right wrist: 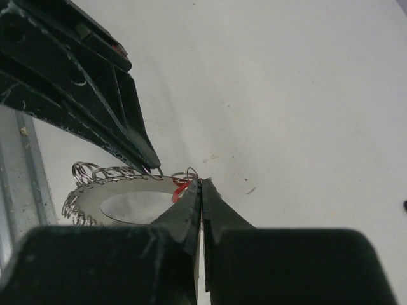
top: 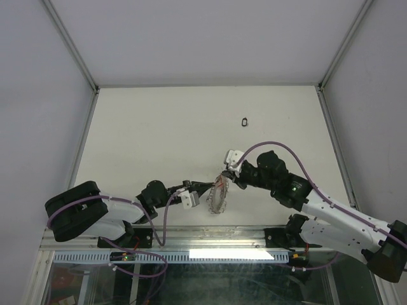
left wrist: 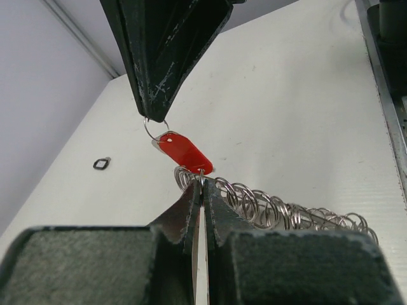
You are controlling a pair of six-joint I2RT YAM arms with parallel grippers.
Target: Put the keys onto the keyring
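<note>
The keyring, a loop of coiled silver wire [top: 217, 198], hangs between the arms near the table's front edge. My left gripper is shut on one thin end of this coil. A small red key tag [left wrist: 184, 150] hangs from a thin wire ring [left wrist: 147, 131], and my right gripper is shut on that ring. The tag's lower end is close to the coil; whether they touch or link I cannot tell. In the right wrist view, the fingers of the right gripper partly cover the red tag [right wrist: 180, 189].
A small black-framed object [top: 244, 122] lies alone towards the back right of the white table. The back and left of the table are otherwise free. The metal rail [top: 203, 236] runs along the front edge, close to both arms.
</note>
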